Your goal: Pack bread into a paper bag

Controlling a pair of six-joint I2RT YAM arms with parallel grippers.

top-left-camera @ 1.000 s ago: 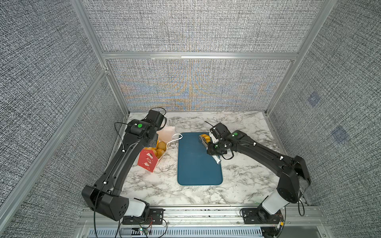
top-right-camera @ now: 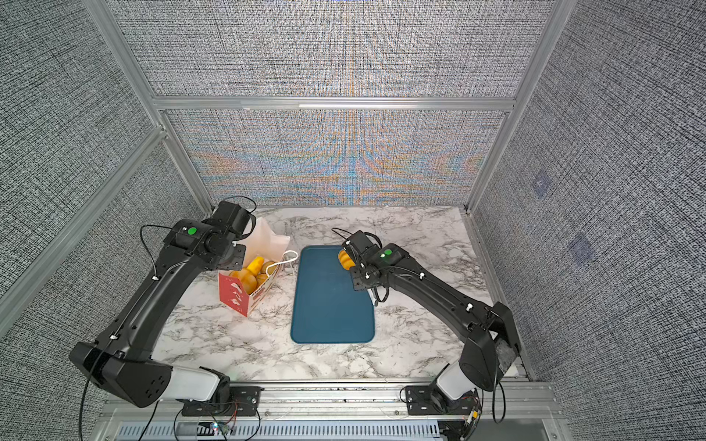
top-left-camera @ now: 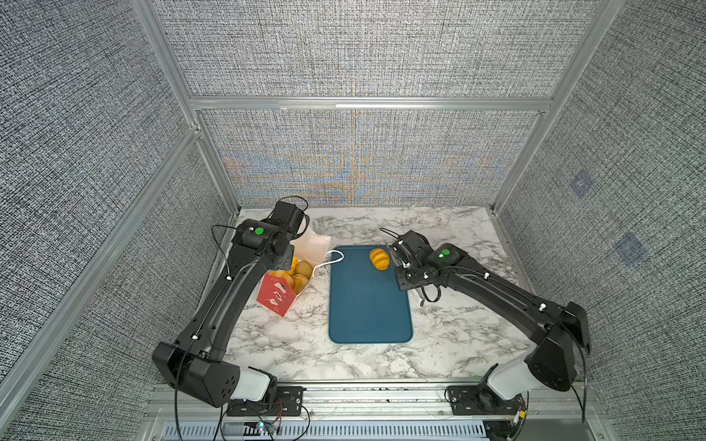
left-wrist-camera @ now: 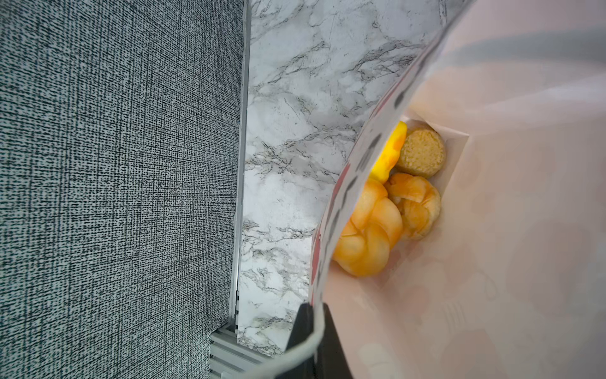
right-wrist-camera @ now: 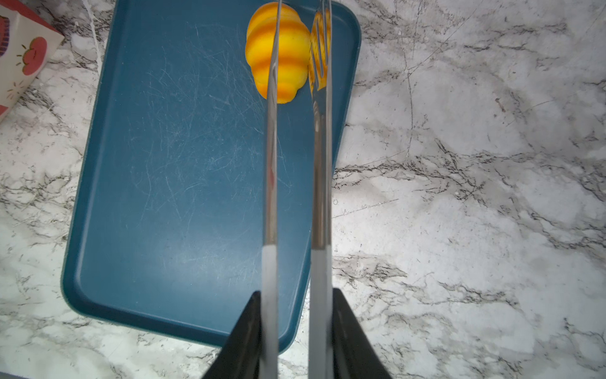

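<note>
My left gripper is shut on the rim of the paper bag (top-left-camera: 277, 295), holding it open at the left. Inside lie several breads: a braided roll (left-wrist-camera: 369, 233), a smaller knotted roll (left-wrist-camera: 416, 203), a round one (left-wrist-camera: 422, 151) and a yellow piece (left-wrist-camera: 389, 154). One striped yellow bread (right-wrist-camera: 277, 53) rests on the far right of the blue tray (right-wrist-camera: 170, 208). The black fingers of my right gripper flank metal tongs (right-wrist-camera: 321, 189). The tongs' arms are apart; one overlaps the bread's right side in view, and contact cannot be told.
A white bag handle (top-left-camera: 335, 254) sticks out toward the tray's left edge. The rest of the tray is empty. Bare marble table (right-wrist-camera: 454, 252) lies right of it.
My right gripper and the tongs moved rightward; the striped bread stays on the tray. The left arm barely moved; the bag handle shifted slightly right.
</note>
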